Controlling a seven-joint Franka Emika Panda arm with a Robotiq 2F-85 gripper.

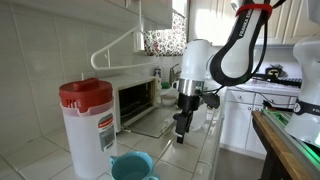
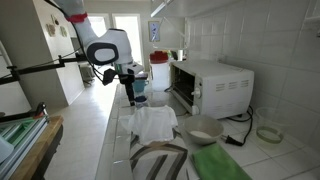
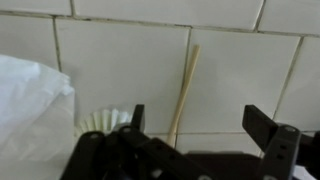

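Observation:
My gripper stands open above the white tiled counter, its fingers wide apart in the wrist view. A thin light-brown stick (image 3: 186,88) lies on the tiles between and beyond the fingertips, not touched by them. On the left of that view are a crumpled white cloth (image 3: 32,105) and a pale ribbed object (image 3: 98,121), the latter partly hidden by the gripper. From the side, the gripper (image 1: 198,118) hangs over the counter near its front edge. The second exterior view has the white cloth (image 2: 153,122) lying on the counter close to it.
A red-lidded pitcher (image 1: 91,130) and a teal cup (image 1: 132,166) stand on the counter. A white toaster oven (image 2: 213,88) sits against the wall, with a bowl (image 2: 204,130), a green cloth (image 2: 218,163) and a clear container (image 2: 270,125) nearby.

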